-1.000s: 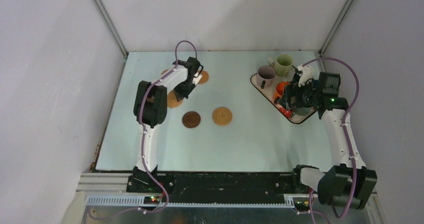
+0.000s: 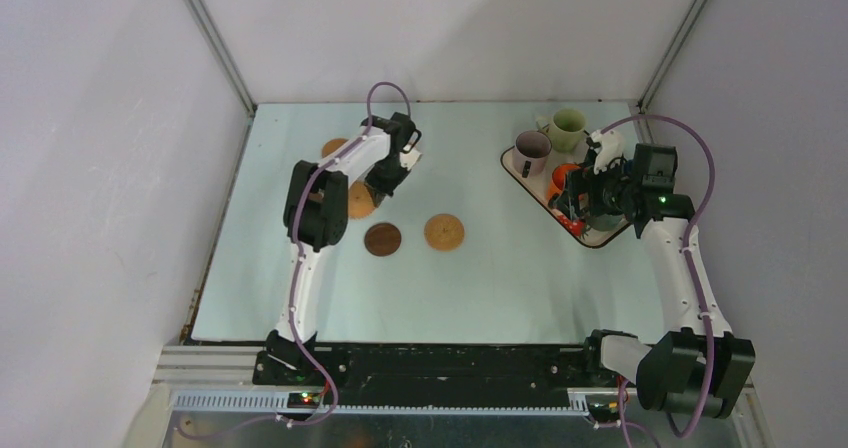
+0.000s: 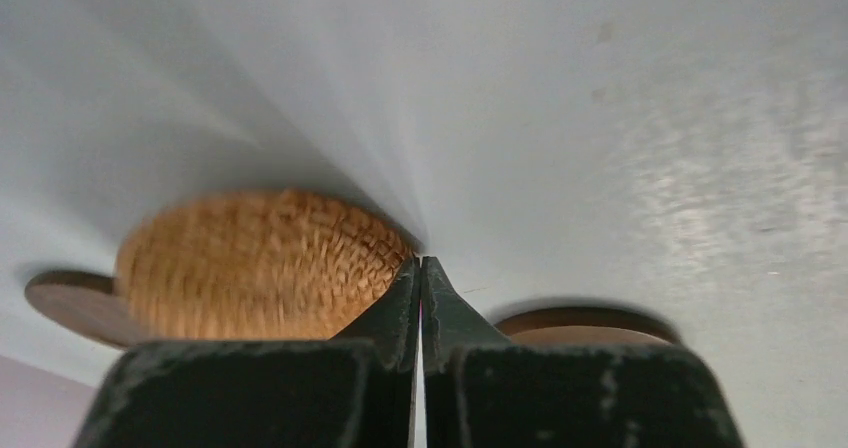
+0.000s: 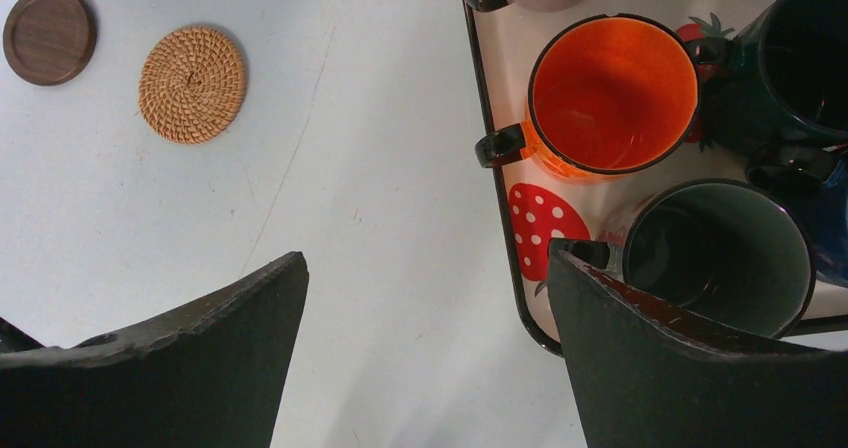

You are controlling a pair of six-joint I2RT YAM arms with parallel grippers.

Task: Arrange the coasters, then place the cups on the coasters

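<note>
My left gripper is shut, its tips at the edge of a woven coaster (image 2: pixel 361 202), also close in the left wrist view. A dark wooden coaster (image 2: pixel 383 239) and another woven coaster (image 2: pixel 444 232) lie nearby. My right gripper is open over the cup tray's edge, with nothing held. Beside it in the right wrist view are an orange cup (image 4: pixel 612 93), a grey-green cup (image 4: pixel 720 258) and a dark green cup (image 4: pixel 805 58).
The tray (image 2: pixel 522 181) also holds a mauve cup (image 2: pixel 532 148) and a light green cup (image 2: pixel 566 128). The front of the table is clear. White walls stand at the back and sides.
My left gripper has moved right, and the woven coaster at its tips has shifted right with it. My right arm has barely moved.
</note>
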